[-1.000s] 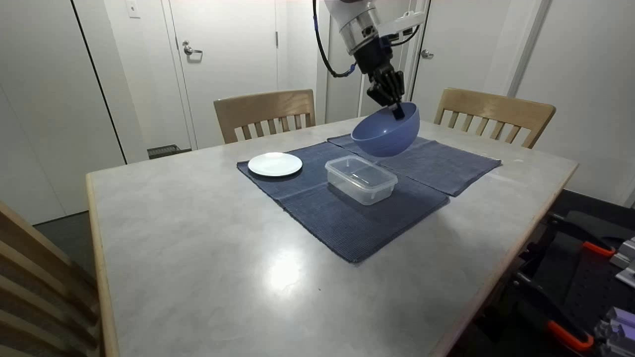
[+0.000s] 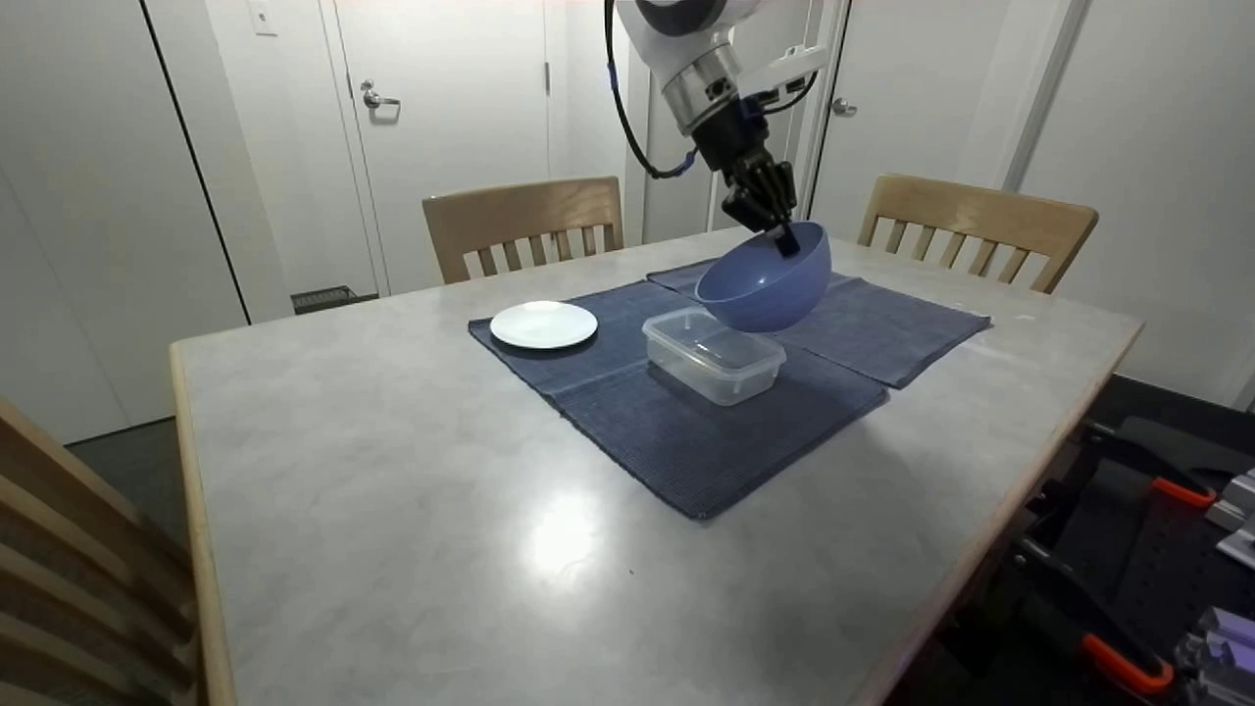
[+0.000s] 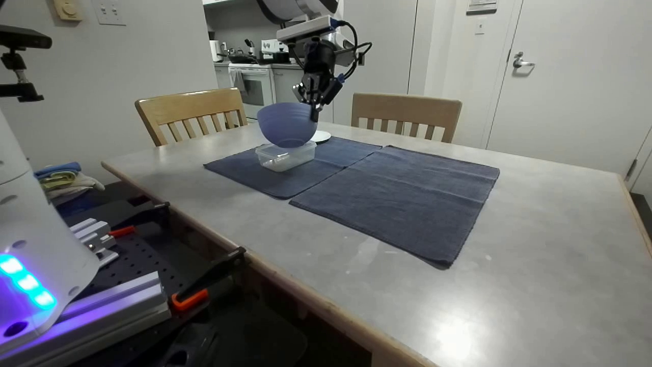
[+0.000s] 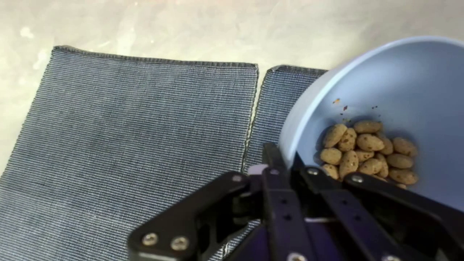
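My gripper is shut on the rim of a blue bowl (image 2: 771,282), one finger inside the wall and one outside. Several tan, speckled nut-like pieces (image 4: 369,143) lie pooled in the bowl, with a few crumbs on its wall. In exterior view 1 the bowl hangs tilted, its opening leaning to the left, close to a clear plastic container (image 2: 712,367). That container sits open on a dark blue placemat (image 2: 718,459); no pieces can be made out in it. From exterior view 2, the bowl (image 3: 287,125) appears above and partly in front of the container (image 3: 284,160).
A white plate (image 2: 543,325) lies on the placemat's far left part. A second blue placemat (image 3: 403,202) beside it is bare. Wooden chairs (image 2: 524,224) stand at the table's edge. Much of the grey tabletop (image 2: 388,471) is clear.
In exterior view 1 the bowl and gripper have come down a little, with the tilt much the same. The container and plate have stayed in place.
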